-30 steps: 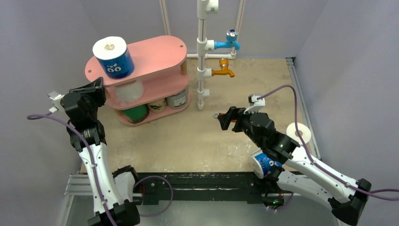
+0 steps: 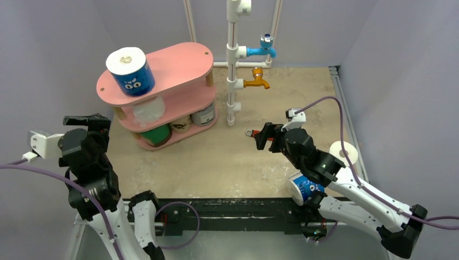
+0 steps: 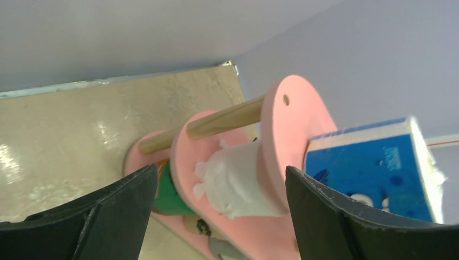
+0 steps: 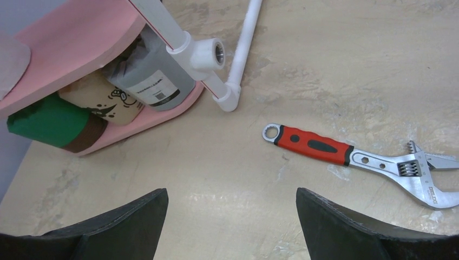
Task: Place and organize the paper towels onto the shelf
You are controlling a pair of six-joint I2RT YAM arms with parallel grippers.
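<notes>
A blue paper towel roll (image 2: 130,76) stands upright on the pink shelf's top tier (image 2: 178,65); a white wrapped roll (image 2: 148,110) sits on the middle tier, green (image 4: 46,122), tan and grey packages below. Another blue roll (image 2: 306,187) lies at the front right; a plain white roll (image 2: 343,154) stands behind it. My left gripper (image 2: 85,124) is open left of the shelf, facing it, with nothing held. My right gripper (image 2: 265,135) stands open over the table near the wrench.
A red-handled adjustable wrench (image 4: 314,143) lies on the table. White pipework (image 2: 231,97) with blue and orange taps stands right of the shelf. The table's front middle is clear.
My left gripper has moved leftward, away from the shelf and the blue roll on top. The right arm is nearly unchanged.
</notes>
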